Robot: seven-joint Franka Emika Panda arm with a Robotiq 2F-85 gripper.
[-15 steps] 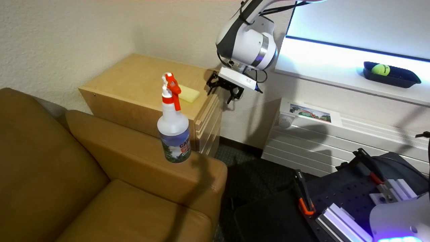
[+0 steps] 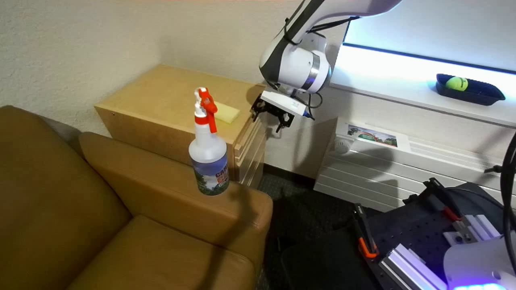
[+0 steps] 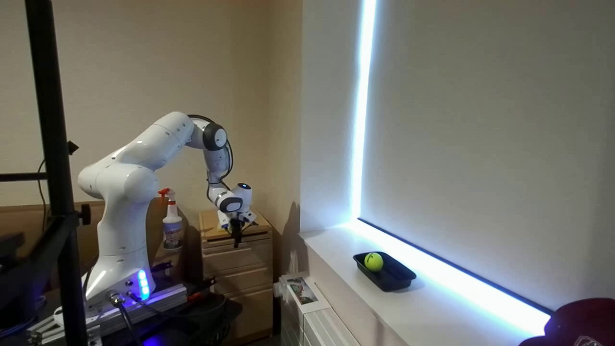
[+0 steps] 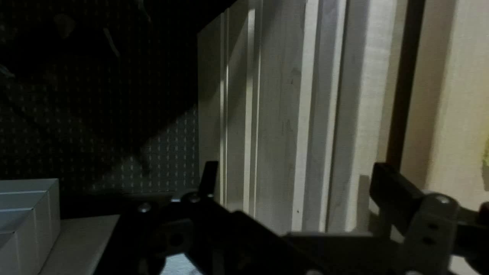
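Beside the front of the wooden cabinet, high up near its top edge, hangs my gripper. Its fingers stand open, and the wrist view shows the two black fingers wide apart with nothing held between them. Behind them run the pale drawer fronts, with a dark slot below the cabinet's top. Whether a finger touches the wood, I cannot tell. A yellow sponge-like block lies on the cabinet top. On the sofa's arm a spray bottle with a red trigger stands upright.
The brown sofa borders the cabinet. A white radiator stands below the windowsill, which carries a black tray with a tennis ball in it. Dark floor lies open between cabinet and radiator.
In exterior view 1 my gripper has shifted slightly down and to the right, along the cabinet's front. The bottle, yellow block and tray have stayed put.
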